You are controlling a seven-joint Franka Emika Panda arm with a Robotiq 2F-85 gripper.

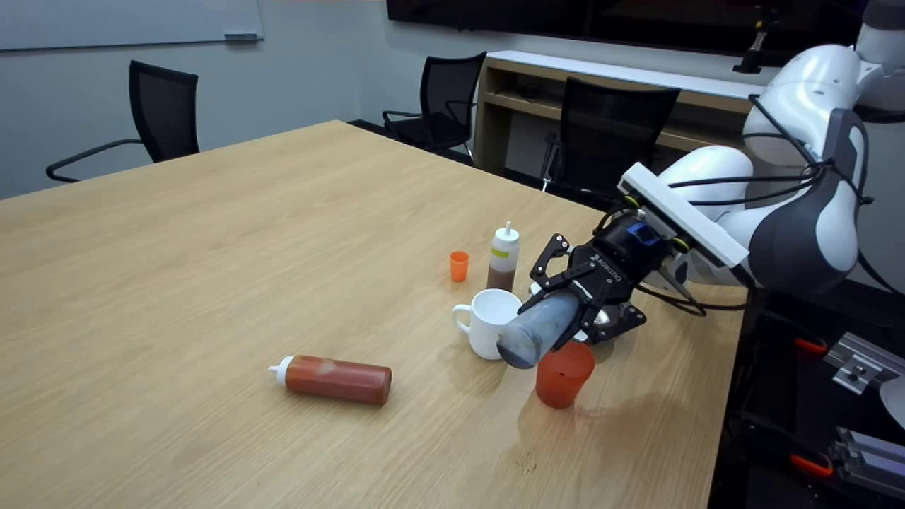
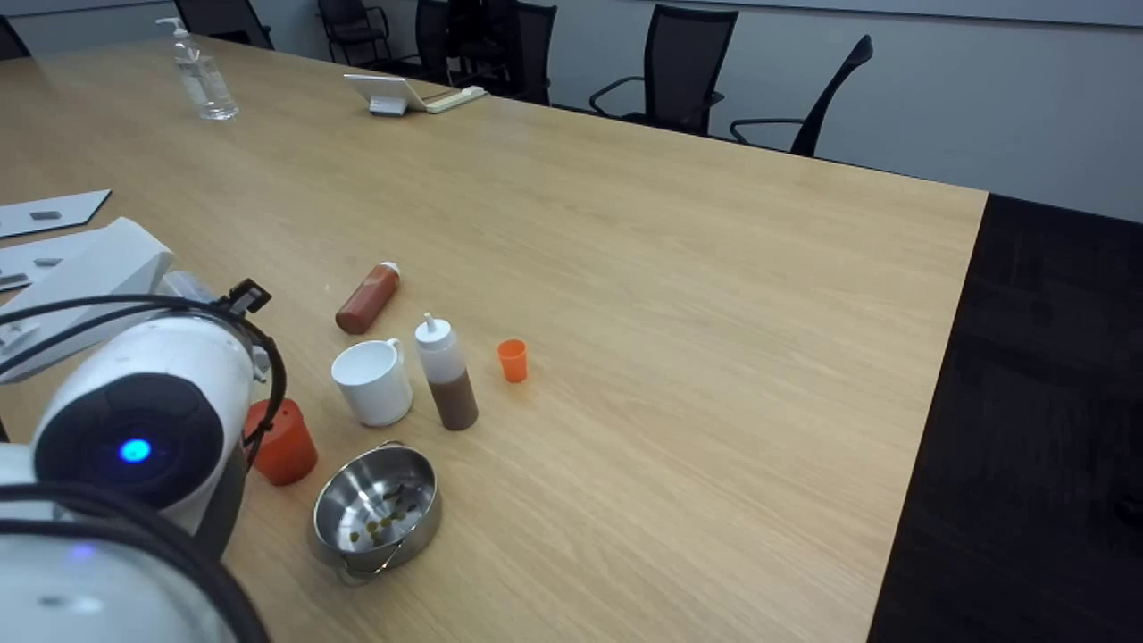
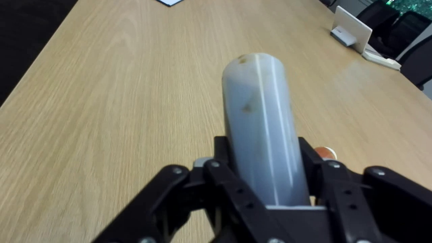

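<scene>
My gripper (image 1: 556, 301) is shut on a translucent pale cylinder (image 3: 261, 121), its far end pointing away from the palm. In exterior view 1 the cylinder tilts down toward the camera, above the gap between the white mug (image 1: 488, 326) and the red-orange cup (image 1: 561, 382). The steel pot (image 2: 377, 509) sits near the arm, with several small greenish-brown bits inside; in exterior view 1 the gripper hides most of it. In exterior view 2 the arm hides the gripper.
A brown-filled squeeze bottle (image 2: 445, 375) stands beside the mug, with a small orange cup (image 2: 513, 361) near it. A red squeeze bottle (image 1: 339, 379) lies on its side. Broad table space is clear beyond them.
</scene>
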